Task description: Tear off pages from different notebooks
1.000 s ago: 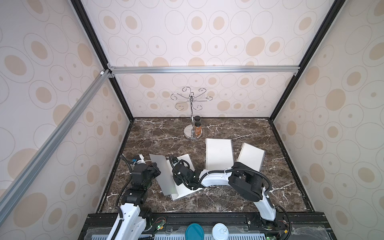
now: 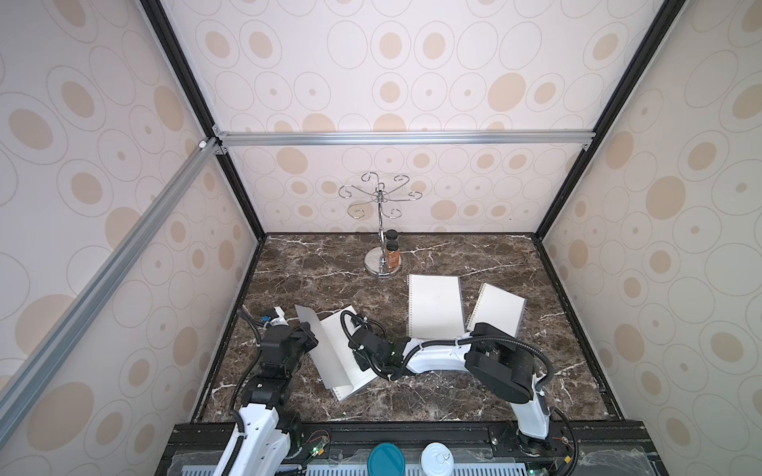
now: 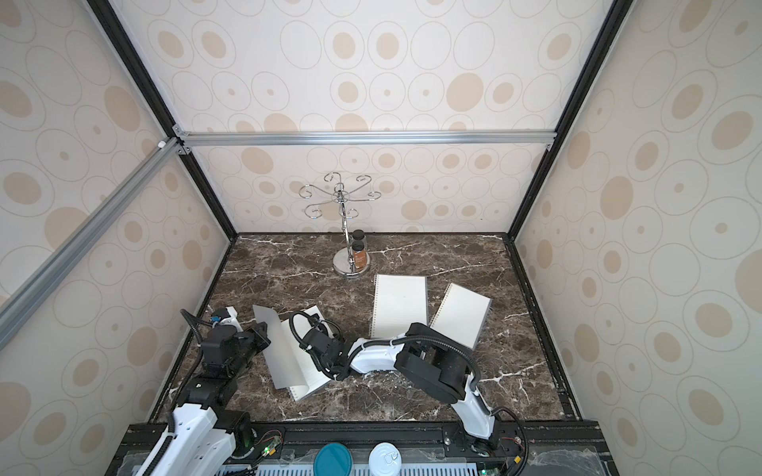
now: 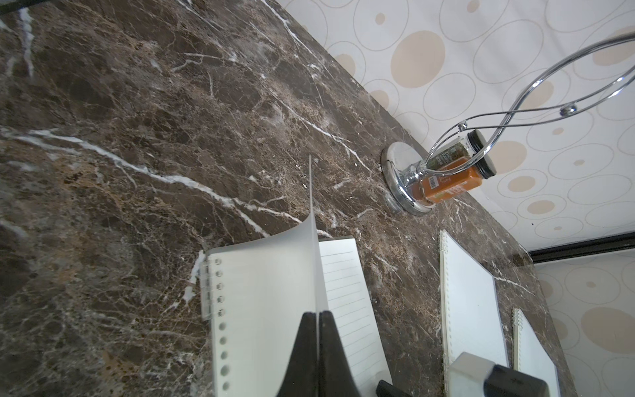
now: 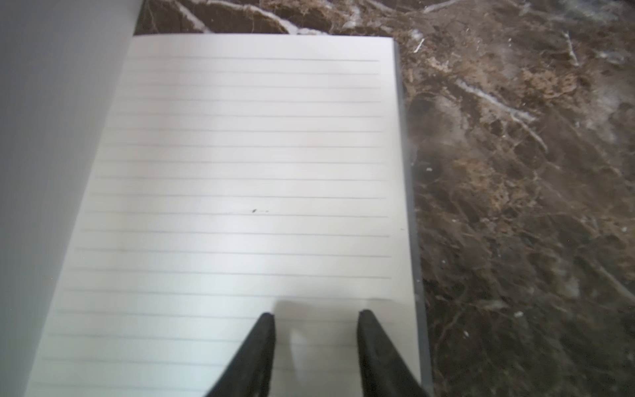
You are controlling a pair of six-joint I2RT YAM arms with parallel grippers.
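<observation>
An open spiral notebook [image 5: 251,165] lies at the front left, a translucent sheet [image 4: 264,297] raised from it. My left gripper is shut on that sheet's edge. My right gripper hovers over the lined page with its fingers apart, nothing seen between them; in the top views its fingertips are hidden by the wrist. Two more spiral notebooks, one upright to the camera [image 2: 435,301] and one angled [image 2: 497,305], lie to the right.
A chrome stand [image 2: 373,261] with two jars [image 4: 449,178] stands at the back centre. The back corners of the marble top [image 2: 301,261] are clear.
My right arm has shifted a little over the notebook, now further right than about a second ago. The lined page's outline has shifted slightly left. My left arm stays still.
</observation>
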